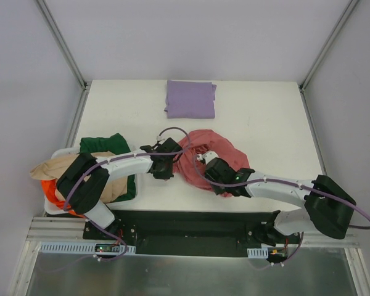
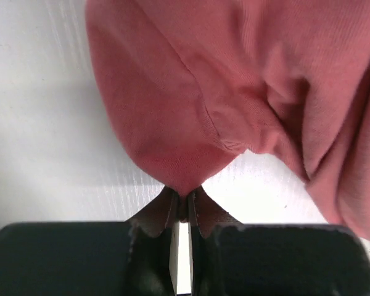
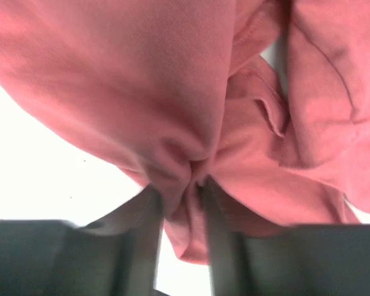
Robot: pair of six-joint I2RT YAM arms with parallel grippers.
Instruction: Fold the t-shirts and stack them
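The red t-shirt [image 1: 200, 148] lies crumpled in the middle of the white table. In the left wrist view, my left gripper is shut on a gathered corner of the red cloth [image 2: 166, 123]. My right gripper stands partly open over the shirt's near right part, with a bunched fold of cloth [image 3: 186, 166] between its fingers; that view is blurred. From above, the arms hide both pairs of fingertips. A folded purple t-shirt [image 1: 190, 100] rests flat at the back of the table.
At the left, a white bin [image 1: 52, 208] is heaped with green cloth [image 1: 105, 144], tan cloth [image 1: 61, 168] and orange cloth [image 1: 49, 190]. The table [image 1: 265, 117] is bare at the back right. Its front edge runs just below the red shirt.
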